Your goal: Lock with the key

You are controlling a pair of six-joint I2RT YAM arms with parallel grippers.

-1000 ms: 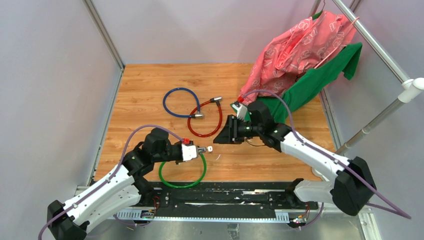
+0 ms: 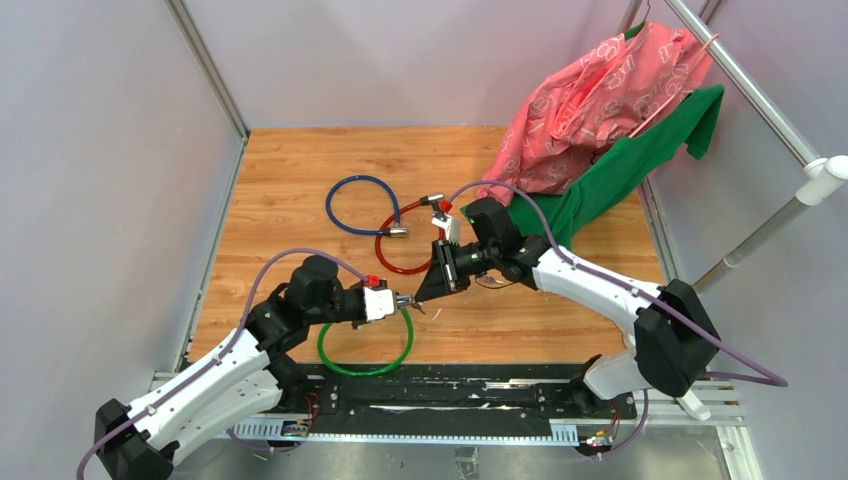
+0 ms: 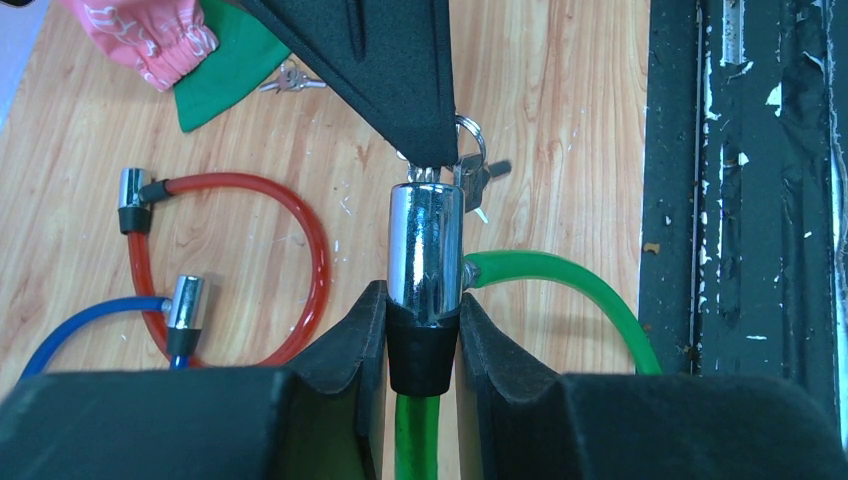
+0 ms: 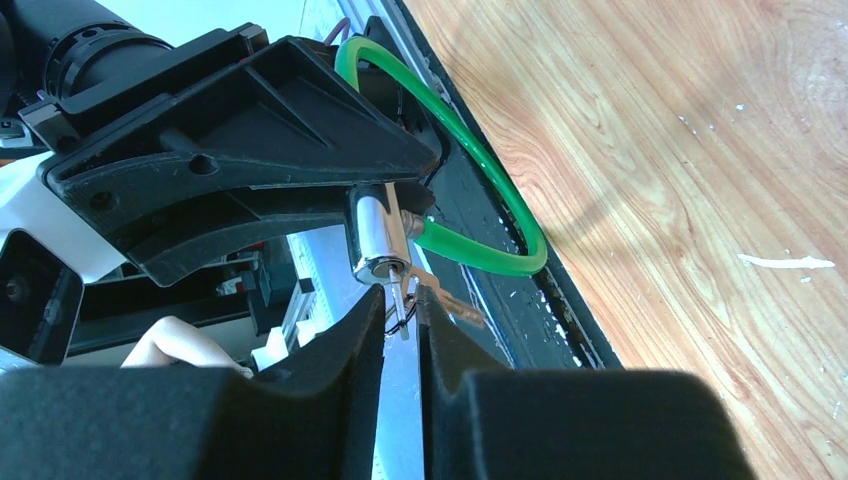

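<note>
My left gripper is shut on the chrome lock (image 3: 424, 250) of the green cable lock (image 2: 407, 340), holding it in the air over the table's front. A key (image 4: 397, 300) stands in the lock's end, with a ring and other keys (image 3: 475, 185) hanging from it. My right gripper is right at the key, its fingertips on either side; whether it grips the key is unclear.
A blue cable lock (image 2: 363, 178) and a red one (image 2: 405, 270) lie behind on the wooden table (image 2: 290, 170). More keys (image 3: 300, 80) lie near pink and green cloth (image 2: 600, 100) at the right.
My right gripper has moved left and forward to the key at the lock. The left arm stays in place.
</note>
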